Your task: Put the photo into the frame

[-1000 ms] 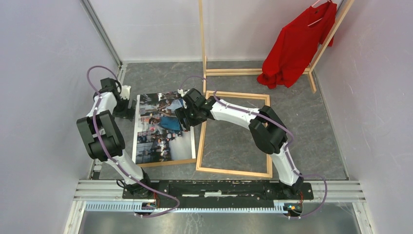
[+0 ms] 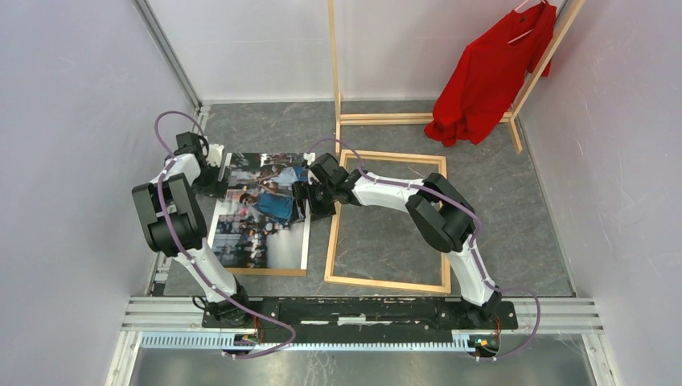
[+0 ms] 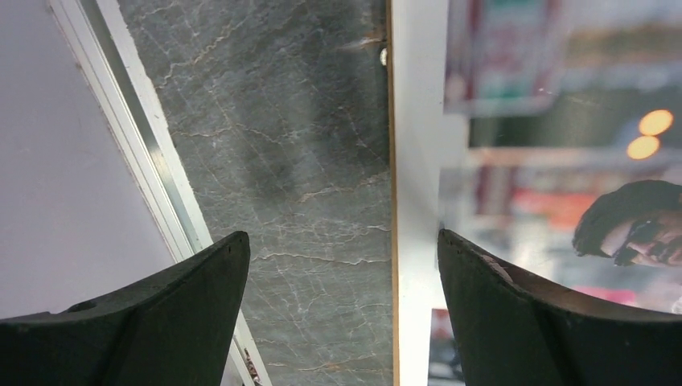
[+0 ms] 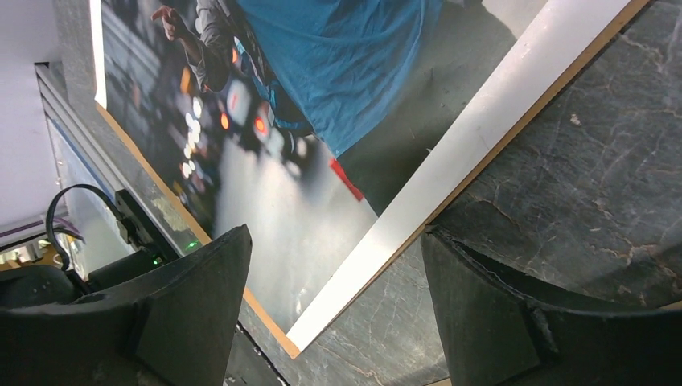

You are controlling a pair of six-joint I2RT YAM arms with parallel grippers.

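Note:
The photo [image 2: 269, 229], a flat white-edged print on a board with a wooden edge, lies slightly turned on the grey floor, left of the frame. The empty wooden frame [image 2: 388, 285] lies flat beside it. My left gripper is open at the photo's left border, with that border [image 3: 418, 185] running between its spread fingers. At the right border stands my right gripper, its fingers part open. The photo's white right border [image 4: 450, 177] passes between them, with one finger [image 4: 482, 314] close against the outer edge. Whether that finger touches the edge, I cannot tell.
A wooden rack [image 2: 386, 119] with a red shirt [image 2: 495, 76] stands at the back, just behind the frame. The left wall's base rail [image 3: 161, 153] runs near my left gripper. Bare floor [image 2: 511, 233] lies right of the frame.
The photo has turned, its near end swinging left, widening the gap to the frame there. My left gripper has shifted slightly right; my right one has too.

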